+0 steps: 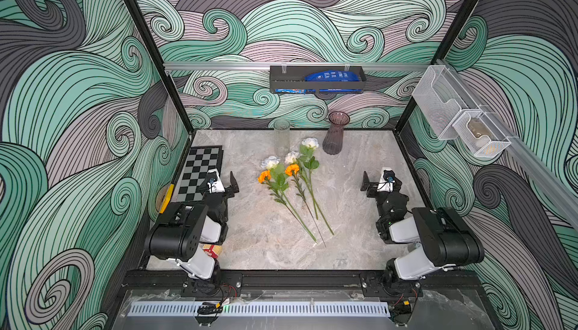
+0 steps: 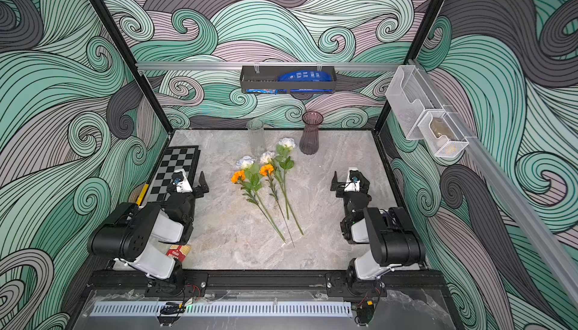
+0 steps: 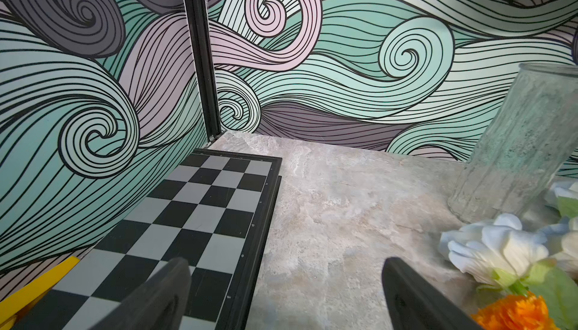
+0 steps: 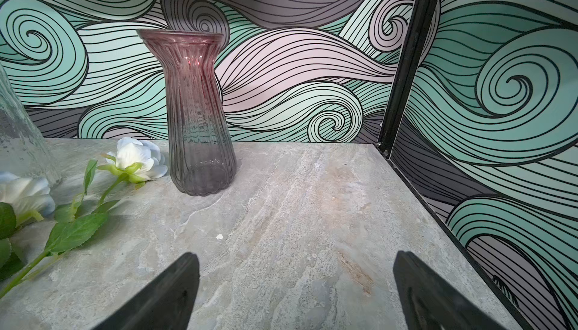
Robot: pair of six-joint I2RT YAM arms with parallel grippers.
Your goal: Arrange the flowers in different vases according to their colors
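White flowers (image 1: 310, 143) and orange flowers (image 1: 292, 169) lie in a loose bunch mid-table, stems toward the front. Behind them stands a clear greenish vase (image 1: 281, 136), upright and empty. To its right is an empty purple-pink vase (image 4: 198, 113), also upright. My left gripper is open beside the checkered board, left of the flowers, with nothing between its fingers. On the table's right side, my right gripper stands open and empty, well apart from the flowers and vases.
A checkered board (image 1: 199, 170) lies along the left edge. A small red box (image 1: 211, 250) rests by the left arm's base. White mesh baskets (image 1: 438, 101) hang at the right, and a dark shelf tray (image 1: 289, 78) hangs at the back. The table's right half is mostly clear.
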